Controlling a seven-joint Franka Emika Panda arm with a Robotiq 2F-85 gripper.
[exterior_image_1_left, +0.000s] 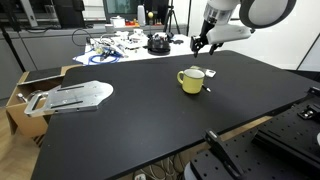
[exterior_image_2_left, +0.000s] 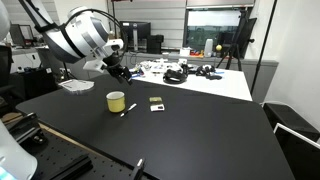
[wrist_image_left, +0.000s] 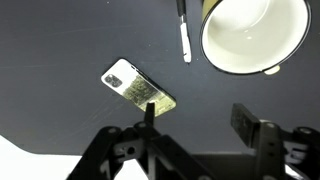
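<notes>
My gripper stands open above the table, with nothing between its fingers. A yellow mug with a white inside (exterior_image_1_left: 192, 80) is upright on the dark table; the wrist view shows its open mouth (wrist_image_left: 258, 30) at the upper right. A thin pen-like item, dark at one end and pale at the other (exterior_image_2_left: 129, 109), lies on the table beside the mug. The wrist view has this pen (wrist_image_left: 185, 38) at the top, left of the mug. A phone-like slab with a patterned back (wrist_image_left: 138, 86) lies flat, left of my fingers.
A flat silver-grey metal plate (exterior_image_1_left: 78, 96) lies at the table's left in exterior view 1. Cables and other gear (exterior_image_1_left: 115, 45) crowd the far side. Much of the table (exterior_image_2_left: 210, 130) is bare.
</notes>
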